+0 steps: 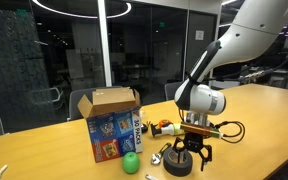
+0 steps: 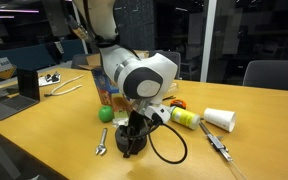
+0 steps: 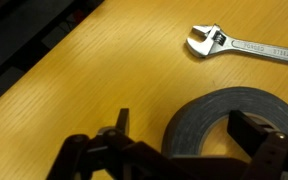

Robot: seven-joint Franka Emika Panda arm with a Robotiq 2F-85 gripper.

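Observation:
A thick black roll of tape (image 1: 177, 167) lies flat on the orange table, near the front. Just above it is my gripper (image 1: 192, 154), pointing down and open, with its fingers apart. In the wrist view, the left side of the roll (image 3: 190, 120) lies between the two fingers, with one finger over the ring's hole and the other outside it. Whether the fingertips are level with the tape cannot be told. The gripper hides part of the roll in both exterior views. Beside the roll lies a silver adjustable wrench (image 3: 246, 46).
Left of the roll are a green ball (image 1: 131, 162) and an open cardboard box (image 1: 110, 124). A white cup (image 2: 219, 119), a yellowish bottle (image 2: 185, 118) and a long thin tool (image 2: 215, 144) lie behind the gripper. The table's far left holds a laptop, a white cable and some small items.

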